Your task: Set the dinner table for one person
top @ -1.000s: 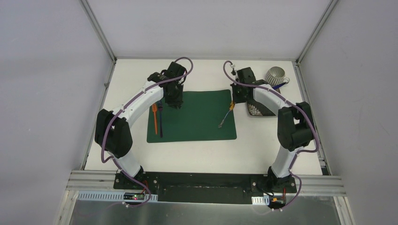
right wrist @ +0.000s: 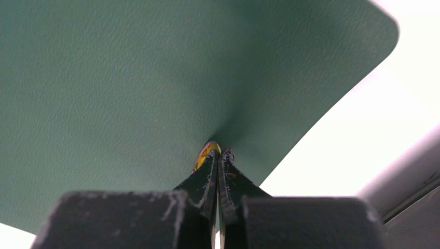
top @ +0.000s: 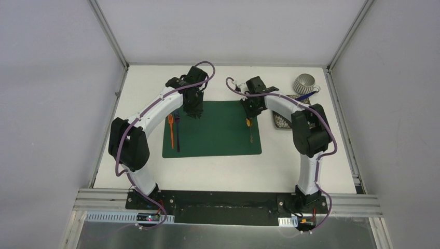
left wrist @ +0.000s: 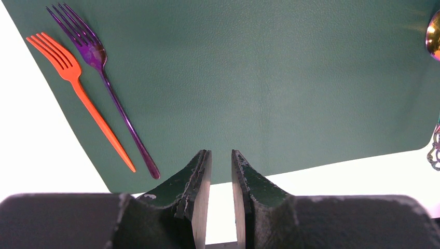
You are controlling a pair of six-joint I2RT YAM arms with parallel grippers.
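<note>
An orange fork point(left wrist: 93, 109) and a purple fork point(left wrist: 119, 106) lie side by side on the left of the green placemat point(top: 218, 135). My left gripper hangs over the mat, part open and empty. My right gripper is shut over a gold spoon point(top: 248, 123) at the mat's right side, whose bowl shows just beyond the fingertips; whether the fingers grip it is unclear. The spoon's handle points toward the front edge, and it also shows at the edge of the left wrist view.
A tray point(top: 281, 121) with a blue-handled item stands to the right, partly under my right arm, and a striped mug point(top: 304, 82) sits at the back right corner. The table in front of the mat is clear.
My right gripper has moved leftward with the spoon moving too, which now lies more upright along the mat's right side. My left arm has shifted very slightly.
</note>
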